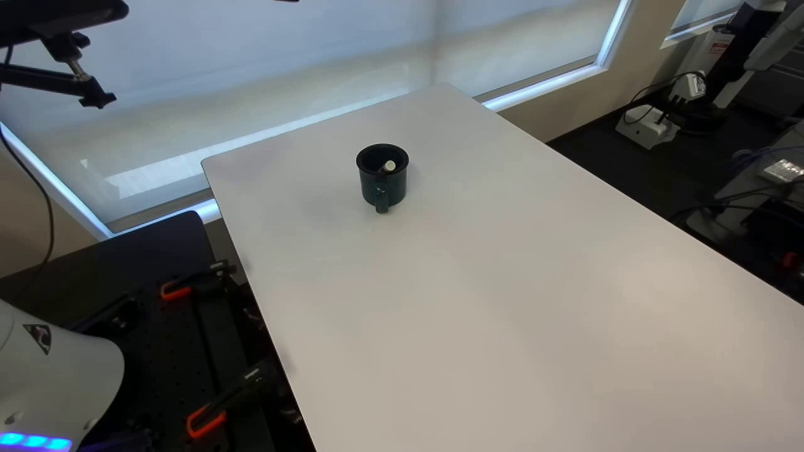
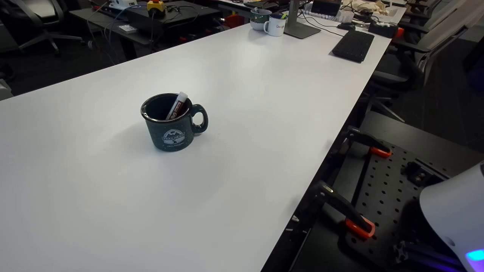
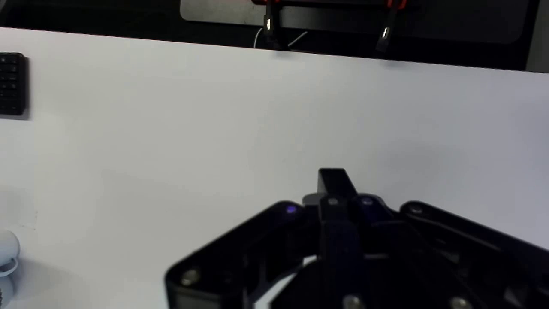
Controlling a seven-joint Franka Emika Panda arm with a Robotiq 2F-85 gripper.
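Note:
A dark green mug (image 1: 371, 187) stands upright on the white table, a marker (image 1: 389, 166) leaning inside it. In the second exterior view the mug (image 2: 168, 135) shows a white print on its side and its handle to the right; the marker (image 2: 177, 105) pokes above the rim, with a white end and a dark red label. Neither exterior view contains my gripper. In the wrist view the gripper is over bare table, its black fingers together and nothing visible between them. The mug is out of the wrist view.
The white table (image 1: 482, 301) is clear around the mug. At its far end in the second exterior view stand a white mug (image 2: 275, 26), a green-and-white mug (image 2: 259, 19), a monitor stand and a keyboard (image 2: 354, 45). Clamps (image 2: 347, 206) line the robot's mount.

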